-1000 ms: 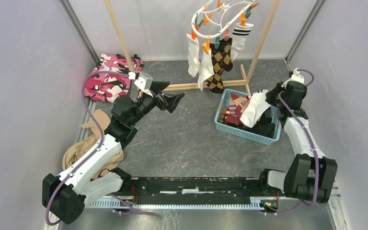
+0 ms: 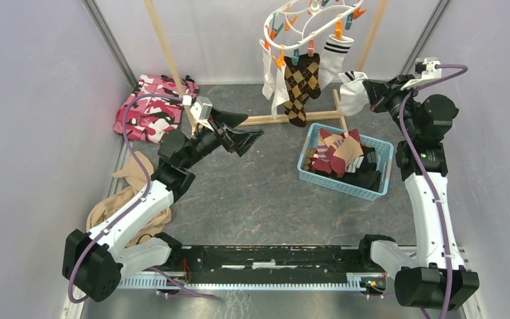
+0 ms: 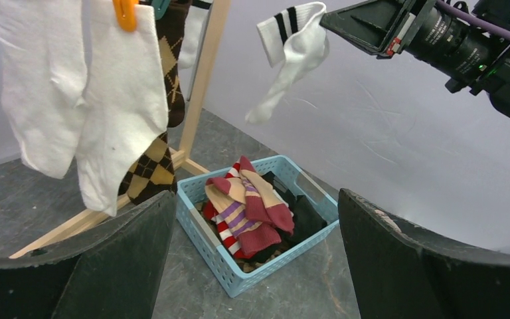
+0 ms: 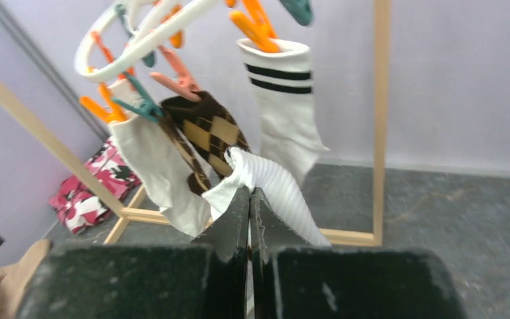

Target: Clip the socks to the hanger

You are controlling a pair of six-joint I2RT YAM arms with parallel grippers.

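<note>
From my right gripper, shut on its cuff end, hangs a white sock with black stripes, above the far side of the basket. In the left wrist view the striped cuff of that sock sits up at the fingertips and the foot end droops below. My left gripper stands open and empty over the floor at left of centre. The white round hanger carries a brown argyle sock, a striped white sock and plain white socks, held by orange, green and pink clips.
A blue basket with red-striped and dark socks sits below the right gripper. Wooden stand bars cross the floor behind it. Pink patterned cloth and beige cloth lie at left. Open floor fills the middle.
My right gripper has risen from over the basket and moved farther back, bringing the white sock up with it. The left arm has shifted slightly right. The hanger has turned a little.
</note>
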